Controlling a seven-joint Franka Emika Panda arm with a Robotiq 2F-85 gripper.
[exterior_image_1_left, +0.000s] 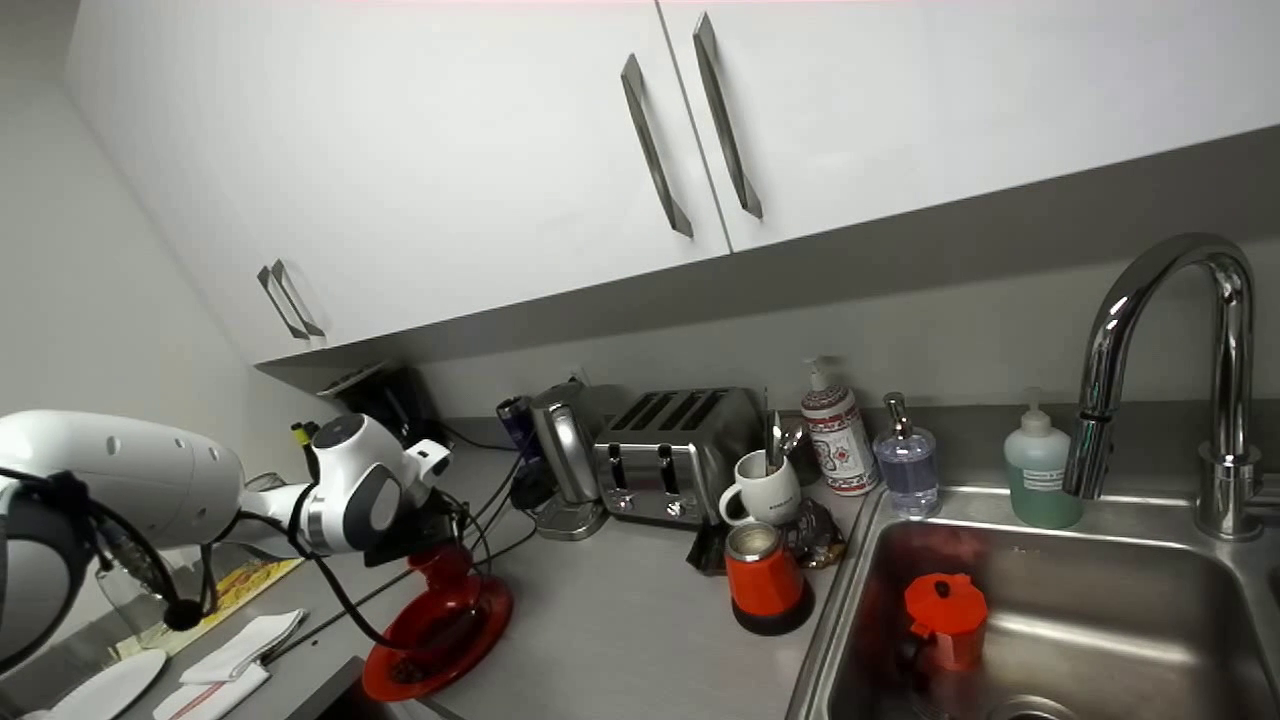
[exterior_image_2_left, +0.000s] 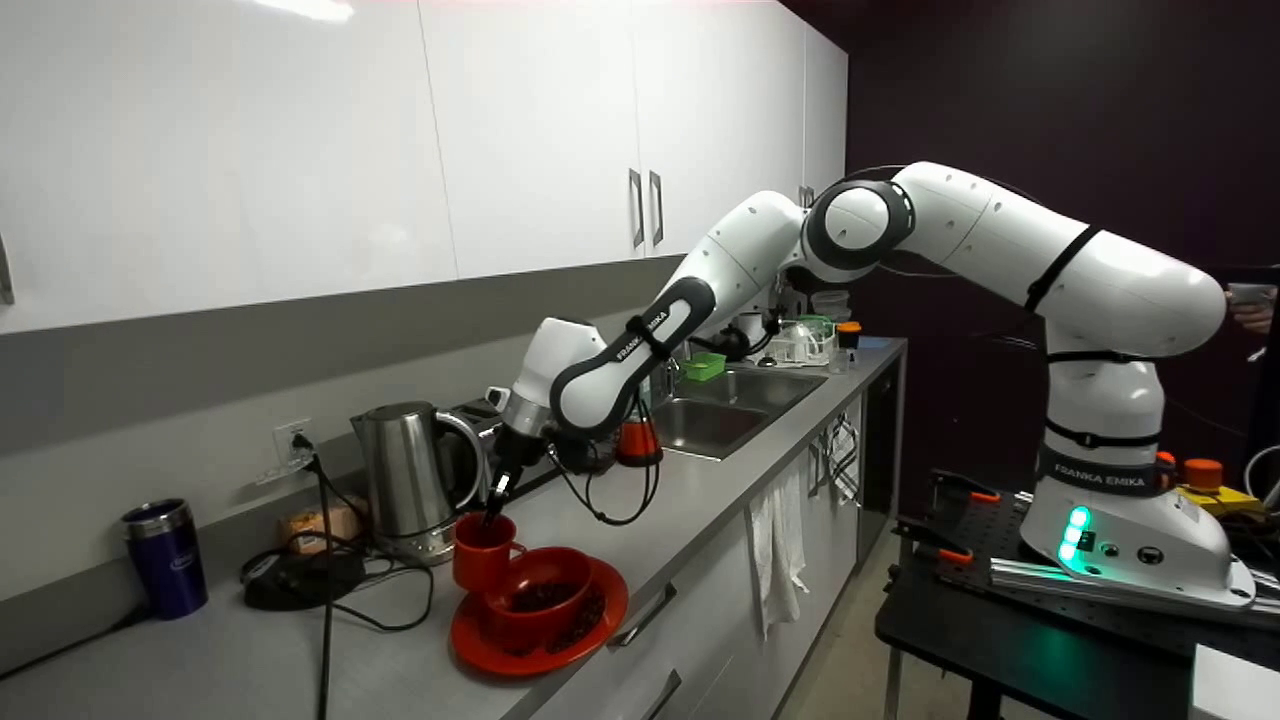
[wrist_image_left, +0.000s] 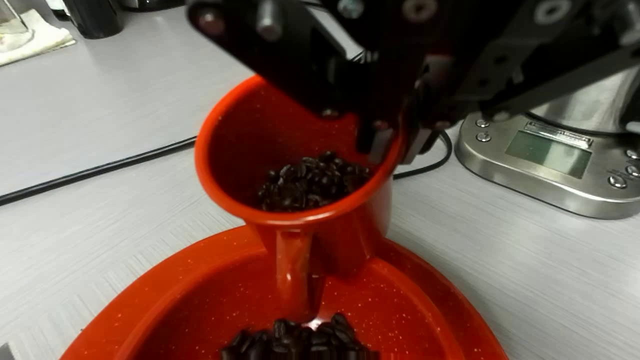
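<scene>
In the wrist view, a red mug (wrist_image_left: 240, 174) with dark coffee beans (wrist_image_left: 309, 183) inside leans slightly, its handle pointing toward a red bowl (wrist_image_left: 240, 300). My gripper is shut on the mug's rim, one finger inside the wall and the other outside. More dark beans (wrist_image_left: 300, 342) lie in the bowl. From exterior view 2, the mug (exterior_image_2_left: 482, 554) is beside the bowl (exterior_image_2_left: 540, 618), over the edge of a red plate (exterior_image_2_left: 486, 654). Whether the mug's base touches the plate is unclear. The arm hides part of the mug in exterior view 1.
A steel kettle (exterior_image_2_left: 402, 462) stands close behind the mug, with black cables (exterior_image_2_left: 420, 618) on the counter nearby. Further along are a toaster (exterior_image_1_left: 672, 462), a red-orange pot base (exterior_image_1_left: 768, 588) and the sink (exterior_image_1_left: 1116, 600). Counter right of the plate is clear.
</scene>
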